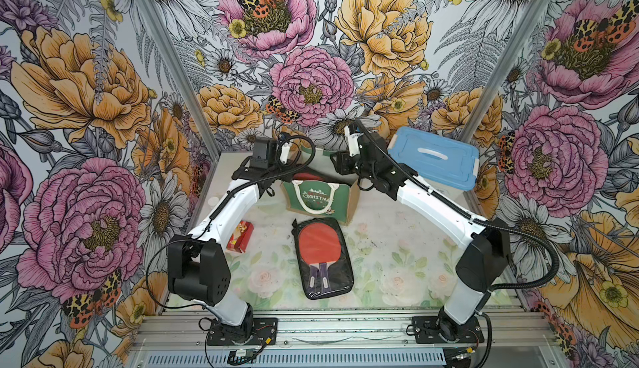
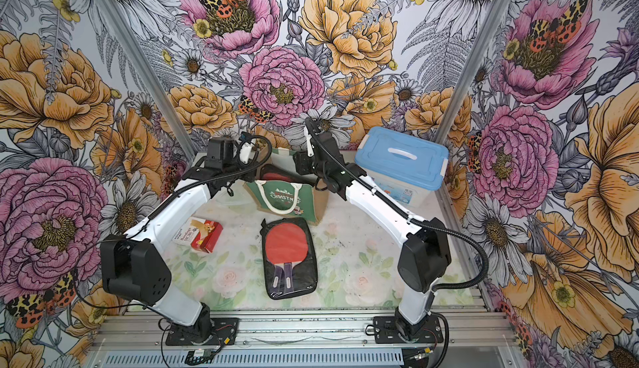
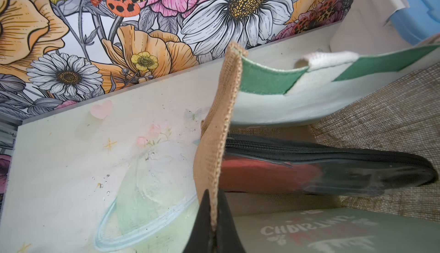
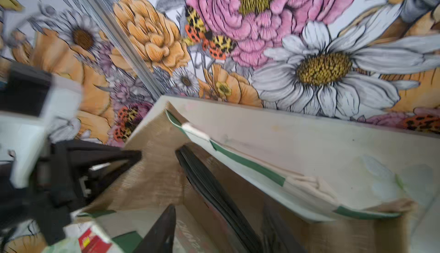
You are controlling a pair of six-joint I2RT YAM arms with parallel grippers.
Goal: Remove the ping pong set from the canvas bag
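Observation:
The green and tan canvas bag (image 1: 313, 200) stands open at the middle back of the table. Inside it lies a black zippered ping pong set (image 3: 293, 166) with red showing through. My left gripper is shut on the bag's thin side edge (image 3: 217, 138). Above the opening is my right gripper, its fingers (image 4: 161, 230) spread apart and the dark case (image 4: 213, 193) below and between them, not gripped as far as shows. A second ping pong set (image 1: 322, 258), with a red paddle, lies flat on the table in front of the bag.
A blue-lidded storage box (image 1: 436, 158) stands at the back right. A small red box (image 2: 205, 234) rests at the left, near the left arm. The front right of the table is clear. Both arms are close together over the bag.

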